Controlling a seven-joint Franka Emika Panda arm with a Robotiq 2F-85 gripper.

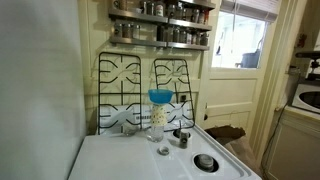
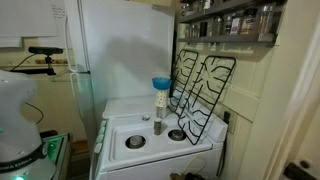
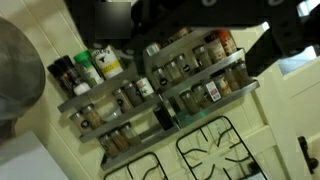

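Observation:
A blue funnel-like cup sits on top of a clear container with pale yellowish contents, standing on the white stovetop. The same blue cup and container show in exterior view 2. Beside the container is a small jar, with a small round piece near it. Dark, blurred parts of my gripper fill the top of the wrist view. Whether its fingers are open or shut is unclear, and no held thing can be made out.
Black burner grates lean upright against the back wall. Above them hang shelves of spice jars. Uncovered burners lie on the stove's right side in exterior view 1. A white arm stands at the left in exterior view 2.

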